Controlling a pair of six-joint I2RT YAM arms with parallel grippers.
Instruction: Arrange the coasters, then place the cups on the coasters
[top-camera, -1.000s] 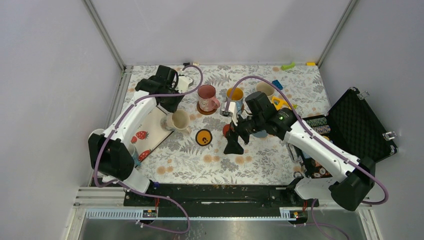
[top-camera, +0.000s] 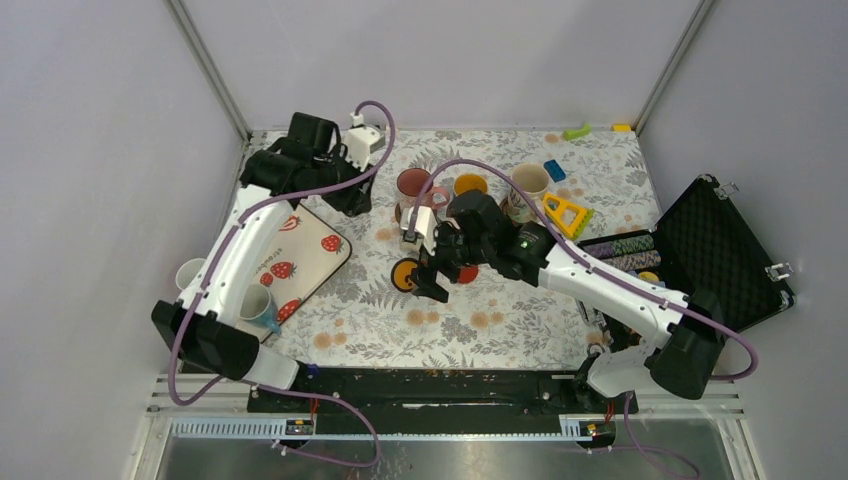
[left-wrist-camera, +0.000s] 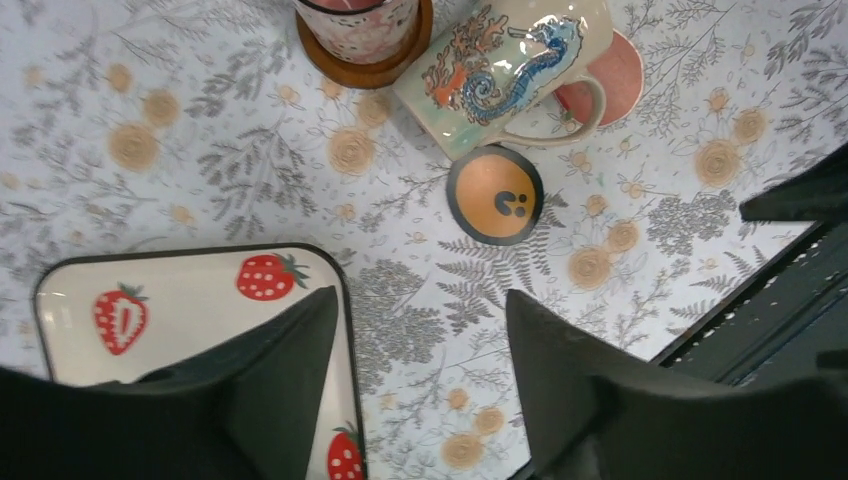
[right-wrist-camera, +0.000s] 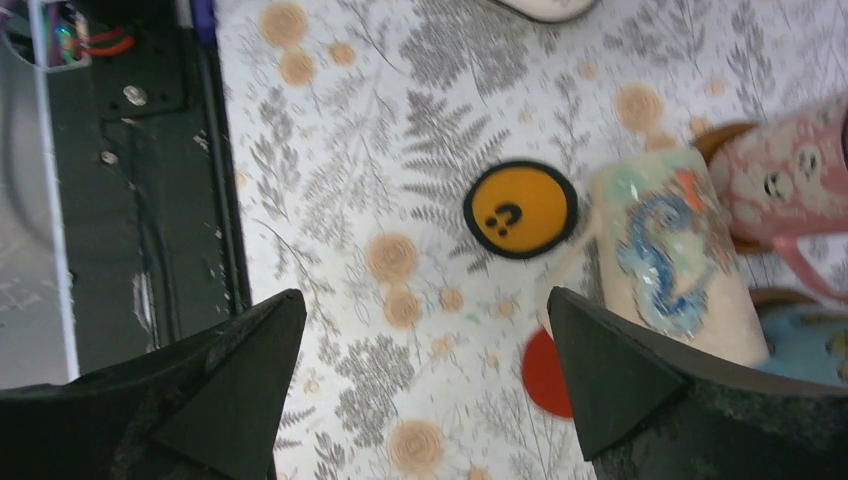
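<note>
A cream mug (left-wrist-camera: 500, 75) with a seahorse print lies on its side beside an orange coaster (left-wrist-camera: 495, 195), handle over a red coaster (left-wrist-camera: 626, 88); in the top view my right arm mostly hides it. My left gripper hangs over the strawberry tray's (left-wrist-camera: 170, 295) upper corner, fingers apart and empty. My right gripper is open above the table near the orange coaster (right-wrist-camera: 520, 210), with the lying mug (right-wrist-camera: 670, 245) beyond its right finger.
A pink mug (top-camera: 412, 185), an orange-lined mug (top-camera: 470, 183) and another cream mug (top-camera: 530, 180) stand behind. An open black case (top-camera: 730, 250) is at the right, a yellow toy (top-camera: 565, 215) near it. The front table is clear.
The mug has moved right from beside the tray, past the orange coaster's far side, and lies there. My left gripper rose; my right gripper moved left.
</note>
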